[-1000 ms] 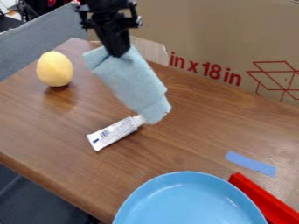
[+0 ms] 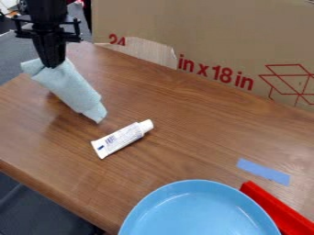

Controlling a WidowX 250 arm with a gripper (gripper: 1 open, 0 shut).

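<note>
At the upper left, my black gripper (image 2: 50, 57) is shut on a pale blue cloth (image 2: 72, 90), which hangs from it down and to the right, low over the wooden table. The yellow egg-shaped object is hidden behind the cloth and gripper. A white tube (image 2: 121, 139) lies on the table, right of and below the cloth's lower end.
A blue plate (image 2: 196, 218) sits at the bottom, beside a red object (image 2: 277, 207). A blue strip (image 2: 263, 172) lies above them. A cardboard box (image 2: 221, 37) stands along the back. The middle-right of the table (image 2: 208, 128) is clear.
My gripper and the cloth have moved left and downward from the upper middle, now covering the view of the yellow egg-shaped object. The tube and plate are unmoved.
</note>
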